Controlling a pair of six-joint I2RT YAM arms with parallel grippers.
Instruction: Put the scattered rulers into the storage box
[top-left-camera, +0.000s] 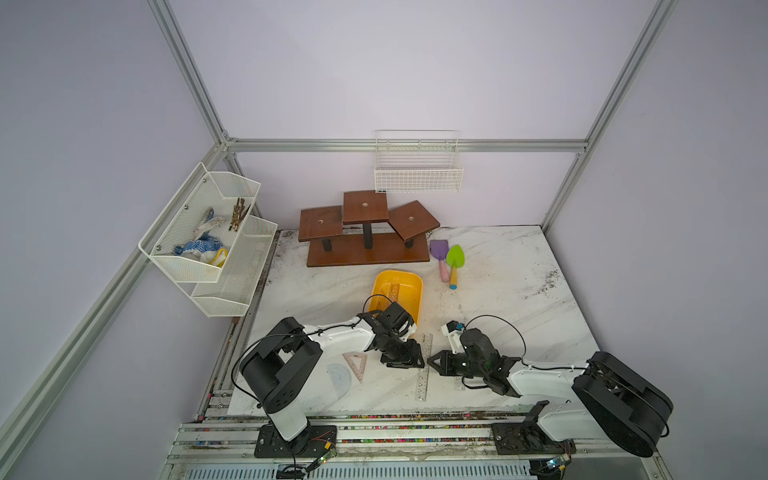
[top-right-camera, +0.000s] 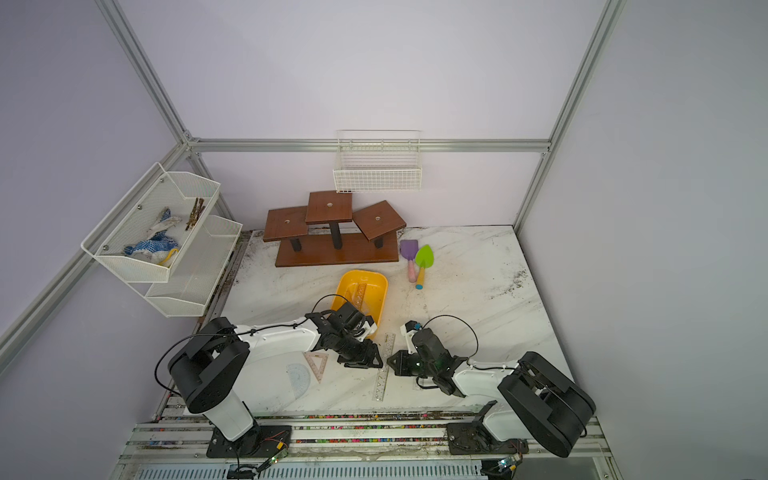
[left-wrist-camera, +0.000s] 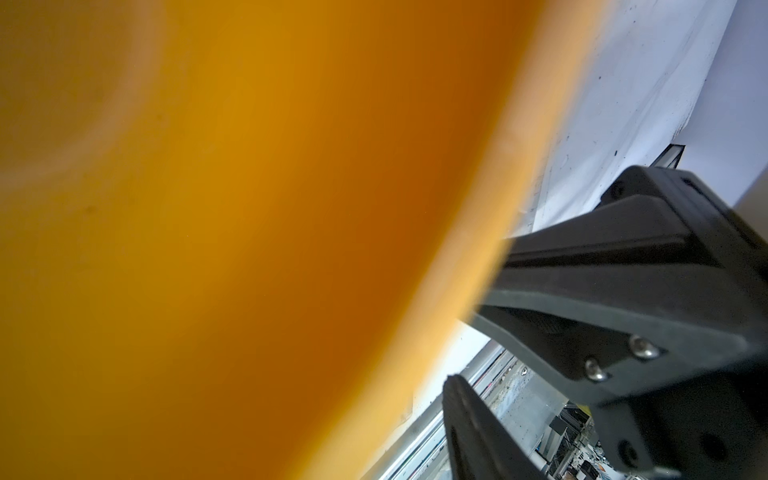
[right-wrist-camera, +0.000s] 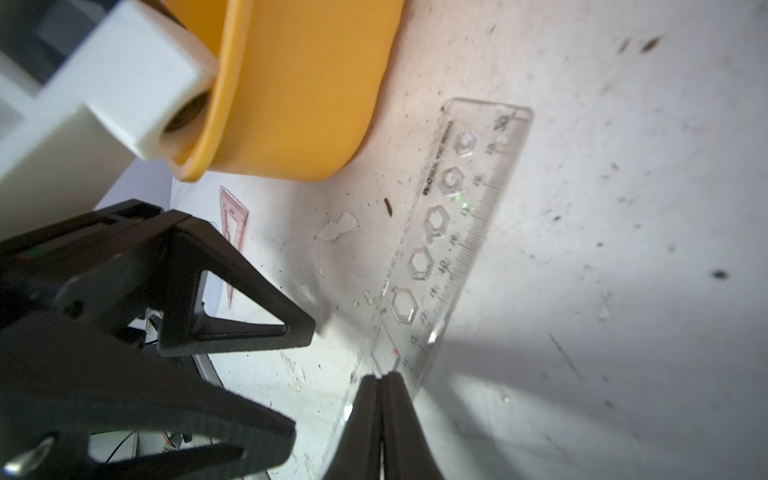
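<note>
A long clear ruler (right-wrist-camera: 438, 216) lies on the table between my two grippers, slightly slanted. My right gripper is shut with nothing showing between its fingers; its tips overlap the ruler, and contact cannot be told. From the other side, my left gripper (top-left-camera: 421, 356) points at the ruler, its fingers parted and empty. The yellow storage box (top-left-camera: 419, 300) stands behind the left gripper with an orange ruler (top-left-camera: 393, 291) inside. Its wall (left-wrist-camera: 264, 320) fills most of the left wrist view. A pink triangle (top-left-camera: 357, 365) and a clear protractor (top-left-camera: 339, 380) lie left of the ruler.
Another clear piece (top-left-camera: 459, 384) shows partly beneath the right gripper. A purple shovel (top-left-camera: 439, 250) and a green shovel (top-left-camera: 455, 257) lie behind, near the brown stand (top-left-camera: 366, 249). The right side of the table is clear.
</note>
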